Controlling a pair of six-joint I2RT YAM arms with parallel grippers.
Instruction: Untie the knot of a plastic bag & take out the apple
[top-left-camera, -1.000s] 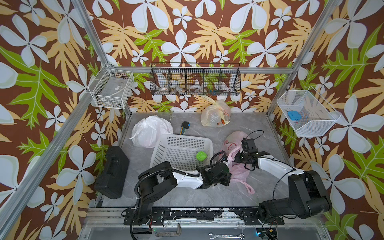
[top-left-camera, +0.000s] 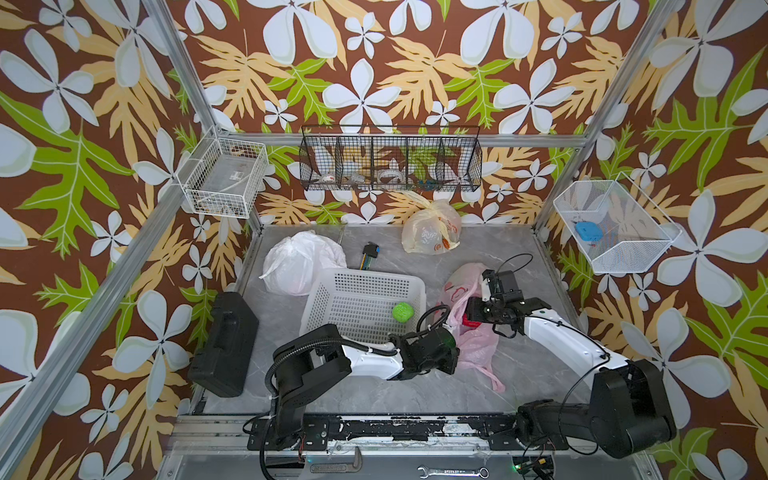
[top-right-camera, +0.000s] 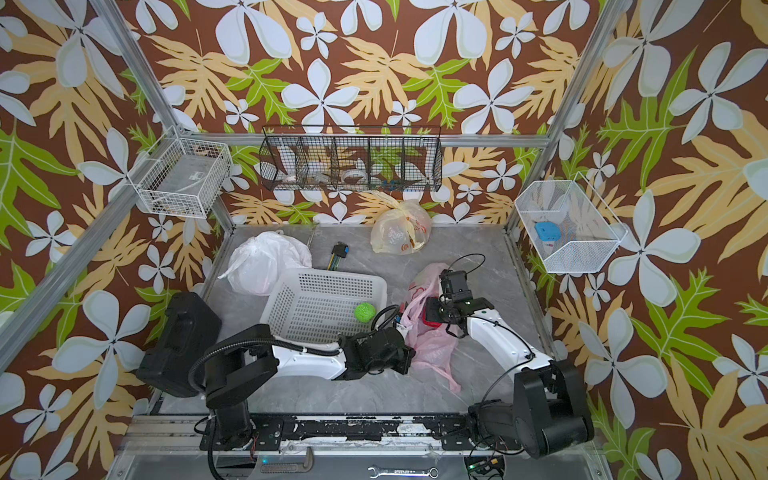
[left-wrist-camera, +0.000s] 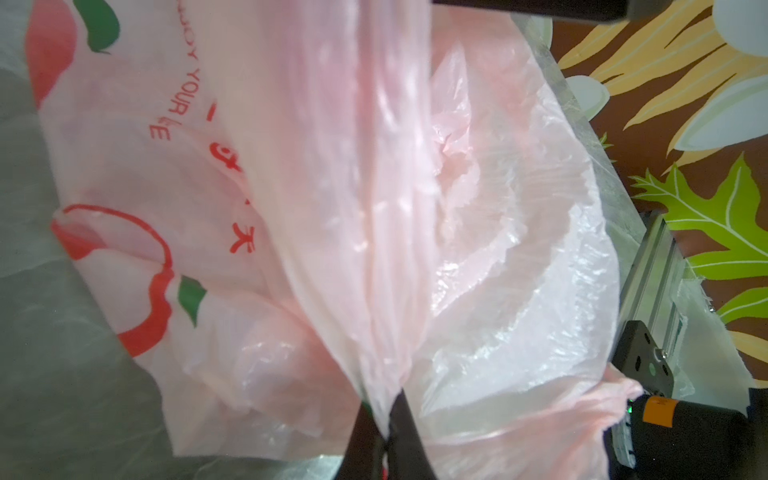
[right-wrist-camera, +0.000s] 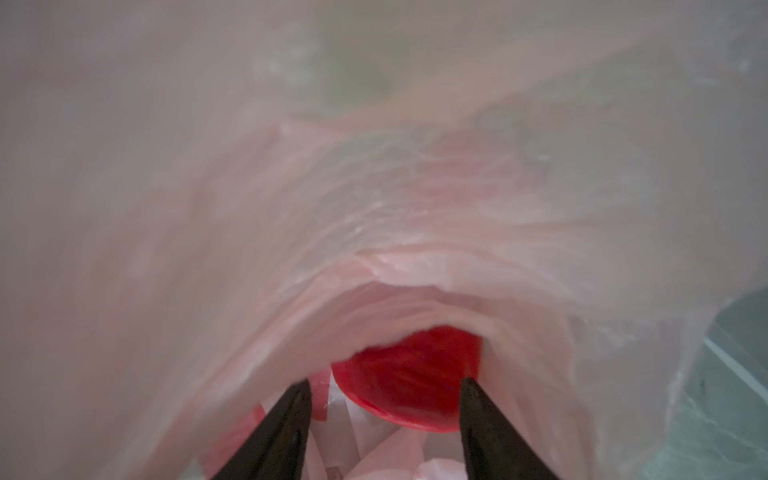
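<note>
The pink plastic bag (top-left-camera: 476, 360) lies right of the white crate on the table. My left gripper is shut on a gathered, twisted strand of its film, which runs up through the left wrist view. My right gripper is at the bag's opening, film arching over it. A smooth red object (right-wrist-camera: 408, 376), likely the apple, sits just beyond its fingers and shows beside it in both top views; whether the fingers grip it or film is unclear.
A white crate (top-left-camera: 344, 276) holds a green ball (top-left-camera: 402, 312). A white bag (top-left-camera: 296, 260) and a yellowish bag (top-left-camera: 430, 232) lie behind. A black case (top-left-camera: 222, 344) is at left; wire baskets hang around the walls.
My right arm has shifted at the bag over the last second, and more of the red object shows beside its gripper. My left arm has barely moved.
</note>
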